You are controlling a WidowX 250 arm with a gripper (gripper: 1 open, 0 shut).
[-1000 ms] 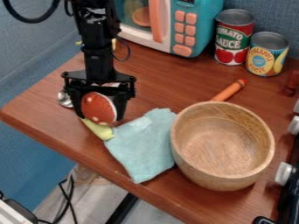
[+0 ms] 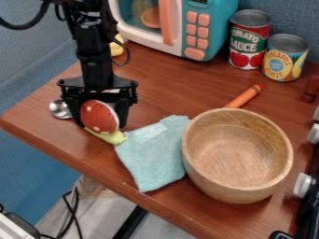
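Note:
My black gripper point(image 2: 100, 101) is low at the left part of the wooden table, over a red-and-white round object point(image 2: 100, 119) that sits between or just under its fingers; whether the fingers grip it I cannot tell. A yellow-green item point(image 2: 111, 136) lies under that object, beside a light blue cloth point(image 2: 152, 158). A silver spoon-like piece point(image 2: 60, 109) lies just left of the gripper.
A wooden bowl point(image 2: 237, 182) fills the right front. An orange rolling-pin-like stick point(image 2: 244, 97), two cans point(image 2: 249, 42), and a toy microwave point(image 2: 187, 23) stand behind. Black items line the right edge. The table's front-left edge point(image 2: 75, 140) is near.
The gripper and the red-and-white object have shifted very slightly over the last second; little else differs.

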